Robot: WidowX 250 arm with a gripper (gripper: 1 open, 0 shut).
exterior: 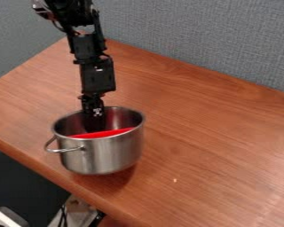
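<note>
A steel pot [109,155] with a wire side handle stands near the front-left edge of the wooden table. A red object [104,134] lies inside it. My black gripper [93,124] reaches down from above into the pot, beside the red object at the back. Its fingertips are partly hidden and dark; it looks shut, and I cannot see anything held between them.
The wooden table [209,151] is clear to the right and behind the pot, backed by grey partitions [204,40]. The table's edge runs close by at the left, with a dark gap and some cables below.
</note>
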